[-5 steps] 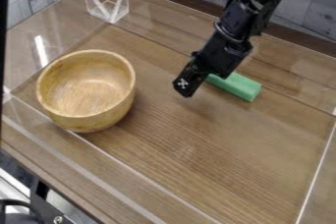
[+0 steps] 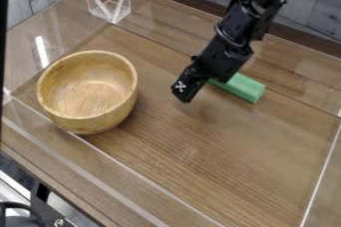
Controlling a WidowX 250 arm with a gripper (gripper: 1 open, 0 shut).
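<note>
My black gripper (image 2: 186, 88) hangs low over the middle of the wooden table, its arm reaching down from the back right. It looks shut, with nothing visible between its fingers. Just behind and right of it a green block (image 2: 242, 89) lies on the table, its left end partly hidden by the gripper. A yellow wooden bowl (image 2: 88, 113) stands to the left of the gripper, apart from it.
A clear wire or plastic holder (image 2: 110, 4) sits at the back left. The front and right of the table (image 2: 213, 171) are bare. A dark gap lies beyond the lower left edge.
The gripper and arm have shifted very slightly; the green block and bowl look unmoved.
</note>
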